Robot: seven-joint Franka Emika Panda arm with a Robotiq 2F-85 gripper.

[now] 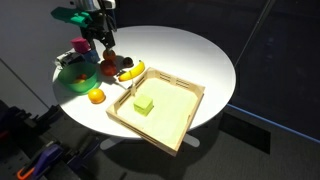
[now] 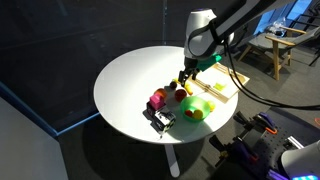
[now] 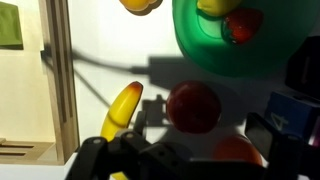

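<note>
My gripper stands open, its two fingers spread wide, seen from behind in the wrist view. A round red fruit (image 3: 193, 107) shows in the gap between the fingers in that view, with nothing gripped. In exterior view 1 the gripper (image 1: 104, 40) hangs above the far left part of the white table, just over an orange-red fruit (image 1: 109, 55). The red fruit (image 1: 108, 68) sits on the table nearer the camera. A yellow banana (image 1: 132, 71) lies to its right. The green bowl (image 3: 185, 35) holds a red and a yellow item.
A shallow wooden tray (image 1: 183, 105) with a yellow-green block (image 1: 144, 104) takes up the table's near right side. An orange (image 1: 97, 96) lies between bowl and tray. A pink object (image 2: 157, 102) stands near the bowl. The table's far right side (image 1: 190, 50) is bare.
</note>
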